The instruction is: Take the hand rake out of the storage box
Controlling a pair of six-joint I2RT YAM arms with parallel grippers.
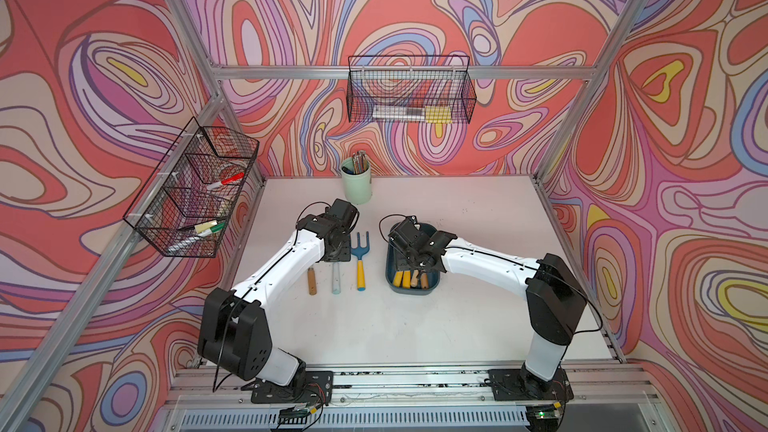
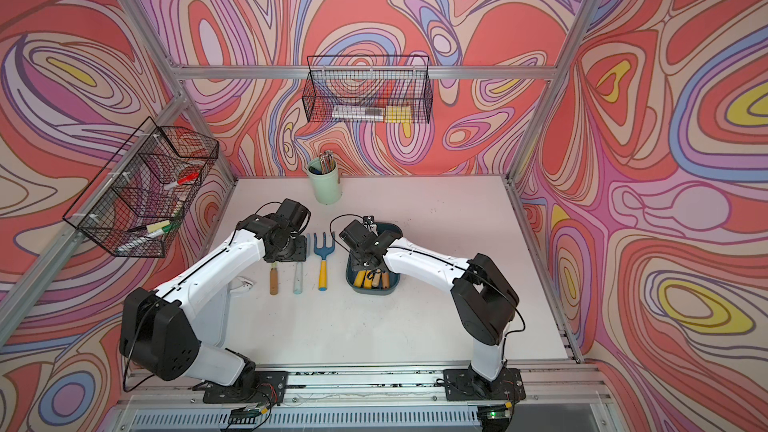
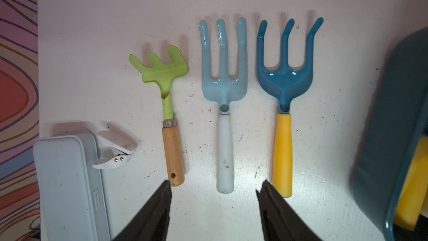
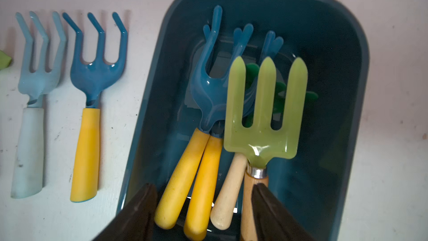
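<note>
A dark teal box (image 4: 334, 107) holds several hand tools: blue-headed ones with yellow handles (image 4: 178, 183), a light wooden handle (image 4: 229, 192) and, on top, a green fork (image 4: 260, 142) with a wooden handle. My right gripper is open above the box, its fingers over the handles. On the table left of the box lie three tools: a green rake (image 3: 164, 80), a pale blue fork (image 3: 224, 87) and a dark blue fork (image 3: 283, 80). My left gripper is open above their handles, with nothing between its fingers.
A grey case (image 3: 66, 183) and white shears (image 3: 116, 151) lie at the left. A green utensil holder (image 1: 357, 185) stands at the back. Wire baskets (image 1: 412, 92) hang on the back and left. The table's right side is clear.
</note>
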